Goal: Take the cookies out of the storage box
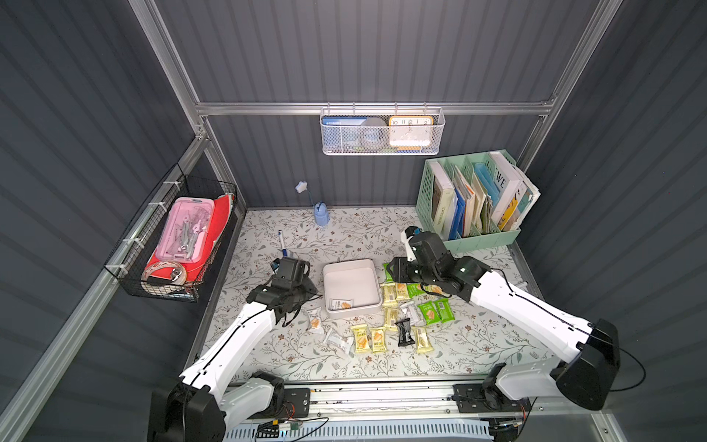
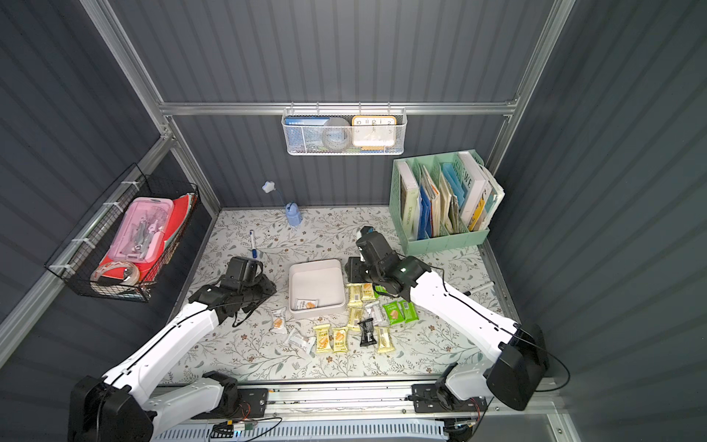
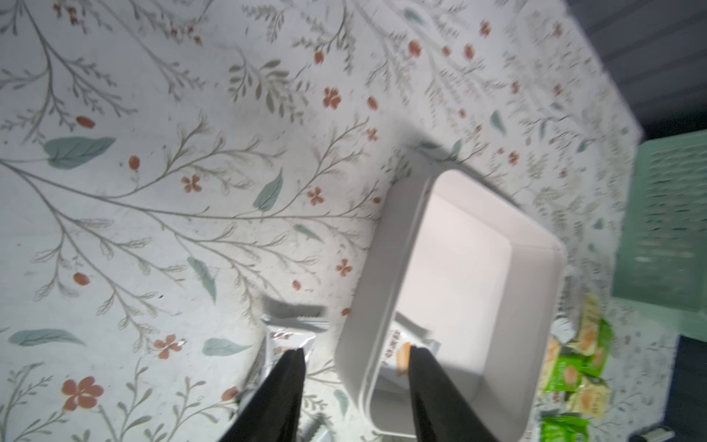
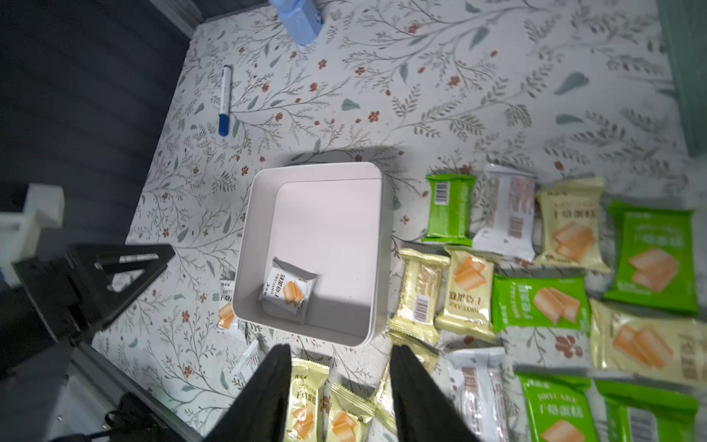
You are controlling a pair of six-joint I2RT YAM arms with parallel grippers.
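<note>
The white storage box (image 4: 324,213) sits mid-table with one white-wrapped cookie (image 4: 287,287) inside. Another white packet (image 3: 287,342) lies just left of it. Yellow (image 4: 418,294), green (image 4: 449,206), white and black packets lie to its right and in front. My left gripper hovers left of the box's near corner, fingers apart with nothing between them. My right gripper hangs above the packets right of the box, also open and empty.
A green file holder (image 1: 471,239) stands at back right, a small blue stand with a white cloud-shaped head at the back, a marker (image 4: 224,99) on the left. Wire baskets (image 1: 381,147) hang on the back and left walls. The back middle of the table is clear.
</note>
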